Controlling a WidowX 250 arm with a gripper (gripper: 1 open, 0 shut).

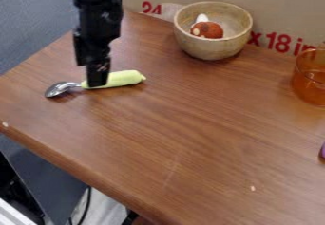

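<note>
A spoon (61,89) with a long pale yellow-green handle (124,78) lies on the wooden table (178,153), its metal head to the left. My black gripper (94,75) is low over the spoon at the left of the handle, near where it joins the metal neck. The fingers are dark and blurred, so I cannot tell whether they are open or shut on it.
A light bowl (212,44) holding a reddish-brown round item and a white item stands at the back, before a cardboard box. An orange translucent container (309,82) is at the right. The table's front left edge drops away. The middle is clear.
</note>
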